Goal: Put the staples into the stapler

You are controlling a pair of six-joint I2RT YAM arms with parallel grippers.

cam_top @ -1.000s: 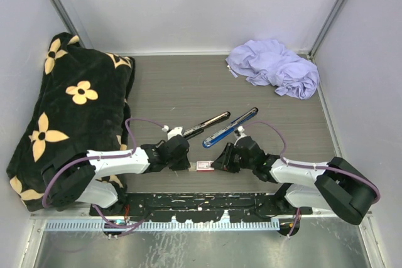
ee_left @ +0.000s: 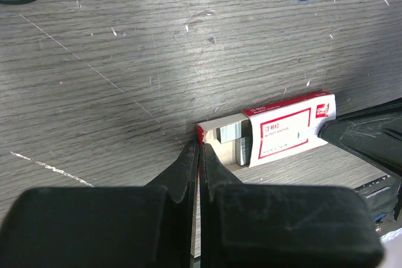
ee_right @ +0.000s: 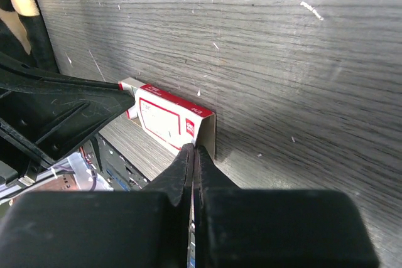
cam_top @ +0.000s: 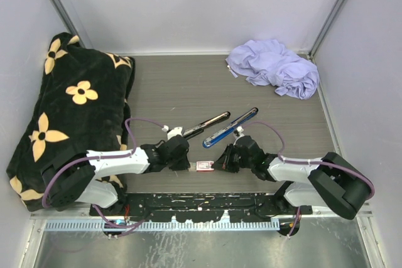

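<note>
A small red-and-white staples box (cam_top: 205, 166) lies on the grey table between my grippers, its inner tray partly drawn out at the left end, showing silver staples (ee_left: 229, 132). My left gripper is shut at the tray's left end, gripping its thin edge as far as shows. My right gripper is shut at the box's right end, on the thin cardboard edge. Behind them lie a blue stapler (cam_top: 229, 128) and a black stapler (cam_top: 207, 123), angled toward the back right.
A dark flowered cushion (cam_top: 75, 111) fills the left side. A lilac cloth (cam_top: 273, 67) is heaped at the back right. The back middle of the table is clear.
The right arm has shifted very slightly at its elbow; otherwise little visibly differs in the top view.
</note>
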